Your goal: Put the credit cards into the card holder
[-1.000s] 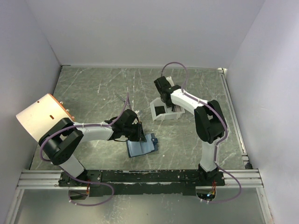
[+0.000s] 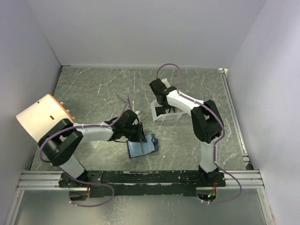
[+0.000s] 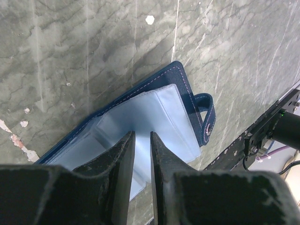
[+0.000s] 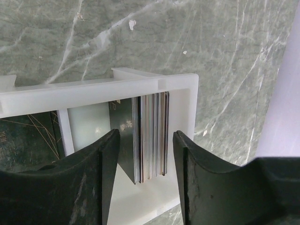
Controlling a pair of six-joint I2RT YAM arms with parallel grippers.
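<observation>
The card holder [image 3: 180, 110] lies open on the table, dark blue outside with pale clear pockets [image 3: 161, 122] and a strap at one end. Over its pockets hovers my left gripper, its fingers a little apart with nothing seen between them. A white tray [image 4: 93, 96] holds a row of thin cards [image 4: 150, 133] on edge, with a dark green card [image 4: 123, 133] leaning at the row's left side. My right gripper stands open over this row, one finger to each side in view; contact cannot be told.
Another tray compartment, left of a divider, holds a dark card with gold lines [image 4: 28, 140]. A cream-white object with an orange-brown rim [image 2: 42, 117] stands at the table's left edge. Bare marble table [image 2: 103, 84] surrounds the tray and holder.
My right gripper has moved a little to the left over the tray. The left arm, the holder and the tray look unmoved.
</observation>
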